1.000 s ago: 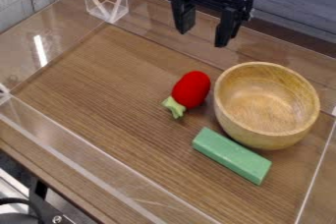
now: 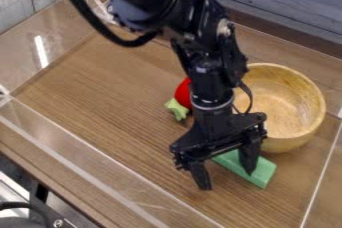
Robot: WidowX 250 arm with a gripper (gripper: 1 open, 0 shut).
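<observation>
My black gripper (image 2: 219, 170) is low in the camera view, open, its fingers spread over the left part of a green block (image 2: 251, 170) at the lower right. Whether they touch it I cannot tell. A red oval object with a green top (image 2: 179, 110) is mostly hidden behind the arm, left of a wooden bowl (image 2: 294, 107).
The wooden table (image 2: 74, 112) has clear space to the left and at the front. A raised back edge runs along the top right. The bowl takes up the right middle, behind the green block.
The arm has come down from the back of the table to the front right, its gripper now at the green block. The red object, bowl and block appear in the same places.
</observation>
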